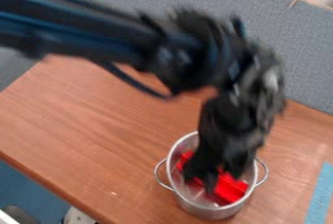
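Observation:
A steel pot (211, 206) with two handles sits at the front right of the wooden table. A red bar-shaped object (229, 188) lies inside it. My gripper (208, 169), blurred in this frame, reaches down into the pot over the red object and hides part of it. Whether its fingers are open or closed on the object is not clear.
The wooden table (78, 121) is clear on the left. A grey padded wall (274, 33) runs along the back. A light blue strip (317, 191) lies at the right edge.

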